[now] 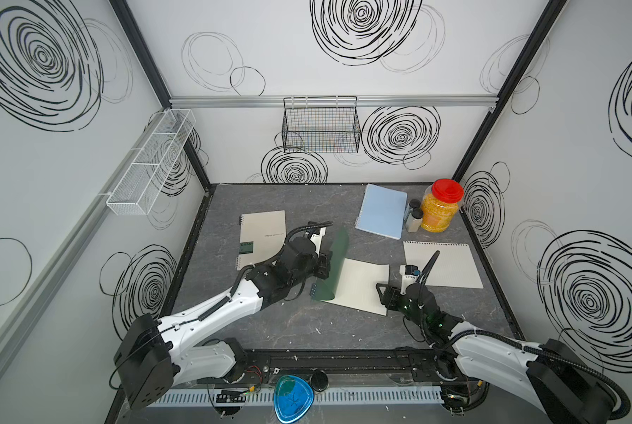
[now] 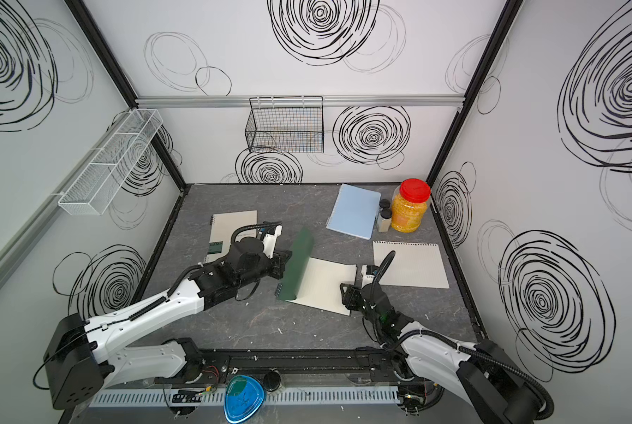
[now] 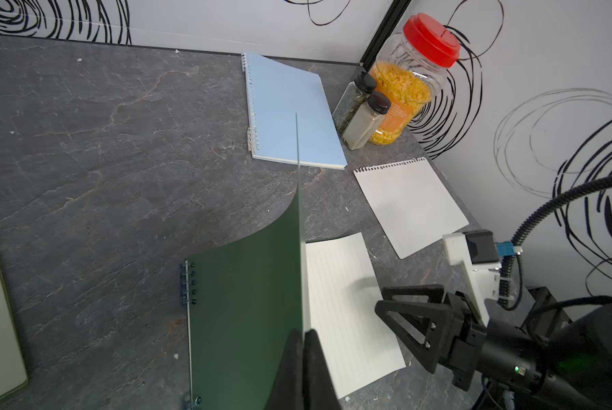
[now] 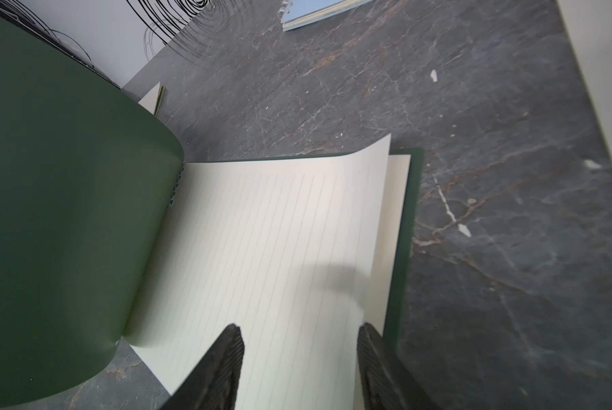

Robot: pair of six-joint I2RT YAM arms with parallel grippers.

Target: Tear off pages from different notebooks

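A notebook with a dark green cover (image 3: pixel 248 294) lies open in the middle of the table, its lined pages (image 3: pixel 343 300) facing up. My left gripper is shut on the raised edge of that cover, holding it upright and bent. Over the free right edge of the pages stands my right gripper, open, its two fingers (image 4: pixel 218 365) apart. Along that edge the top page (image 4: pixel 377 171) curls up from the sheets below. A blue notebook (image 3: pixel 289 109) lies shut at the back. At the left is a beige notebook (image 1: pixel 263 233).
A lined sheet with a ragged holed edge (image 3: pixel 412 205) lies flat on the right. Two small shakers (image 3: pixel 366 119) and a red-lidded jar (image 3: pixel 408 78) stand at the back right. Bare table (image 3: pixel 101 177) shows between the green and beige notebooks.
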